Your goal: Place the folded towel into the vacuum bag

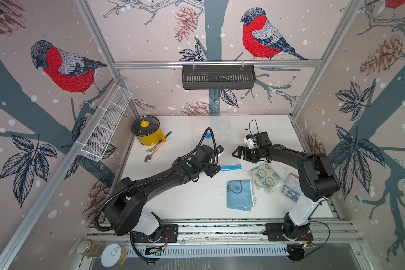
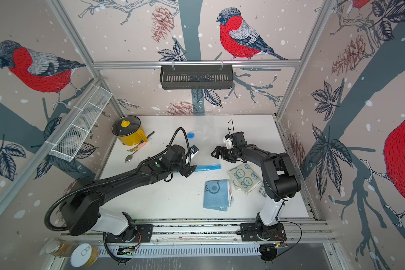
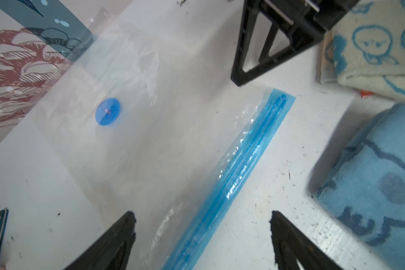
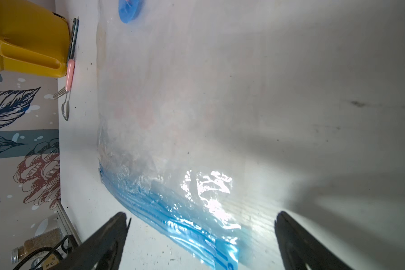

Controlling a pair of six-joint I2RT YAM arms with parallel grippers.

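A clear vacuum bag with a blue zip strip [image 3: 231, 180] and a round blue valve [image 3: 108, 111] lies flat on the white table. Its mouth edge faces the front. No towel shows inside it. My left gripper [image 1: 218, 159] hovers over the left end of the strip, fingers apart and empty. Near the strip's right end, my right gripper [image 1: 239, 153] is open too, with nothing between its fingers; the bag's film [image 4: 180, 112] spreads beneath it in the right wrist view. In front of the bag rests a folded blue towel [image 1: 239, 194], beside a folded cream towel [image 1: 265, 177] with blue drawings.
Another folded, patterned piece [image 1: 291, 187] lies at the right, partly behind the right arm. A yellow pot [image 1: 147, 131] and cutlery [image 1: 151, 154] stand at the back left. The front left of the table is bare.
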